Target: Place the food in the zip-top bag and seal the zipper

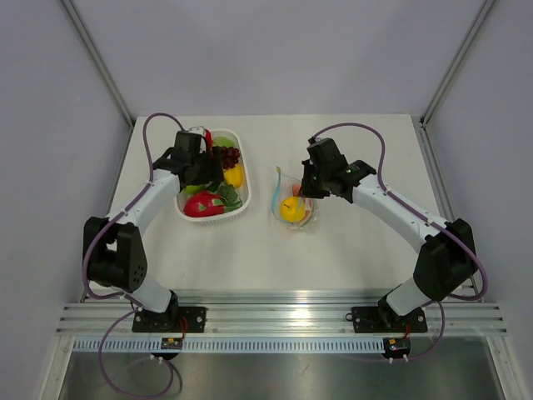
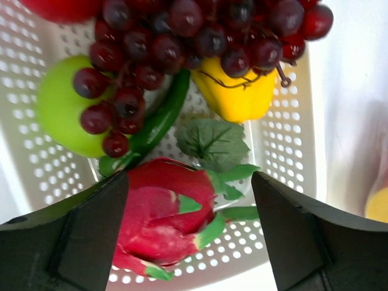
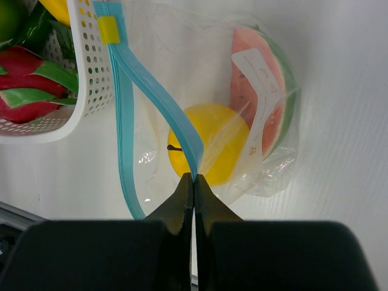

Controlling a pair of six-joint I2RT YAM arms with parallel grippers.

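Note:
The clear zip bag (image 1: 283, 212) with blue zipper lies mid-table, holding a yellow fruit (image 3: 215, 145) and a watermelon slice (image 3: 267, 91). My right gripper is shut at the bag's zipper edge; whether film is between its tips is hard to see. My left gripper is open over the white basket (image 1: 210, 218), which holds red dragon fruit (image 2: 157, 212), dark grapes (image 2: 170, 51), a yellow pepper (image 2: 236, 97), a green apple (image 2: 60, 109), a green cucumber (image 2: 163, 115) and greens.
The basket stands left of the bag. The table (image 1: 258, 258) is bare in front and behind the bag.

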